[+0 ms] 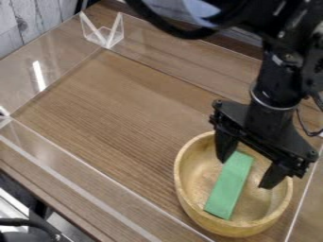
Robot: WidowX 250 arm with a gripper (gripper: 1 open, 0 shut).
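My black gripper [259, 151] hangs open over the yellow bowl [199, 197] at the lower right. Its two fingers straddle the bowl's upper part, one by the rear left, the other to the right. A green flat rectangular block [225, 193] lies lengthwise inside the bowl, below and between the fingers. No held object shows between them.
The wooden table [94, 132] is clear across the middle and left. A clear plastic piece [104, 31] stands at the back left. Dark cables or parts sit at the bottom-left corner.
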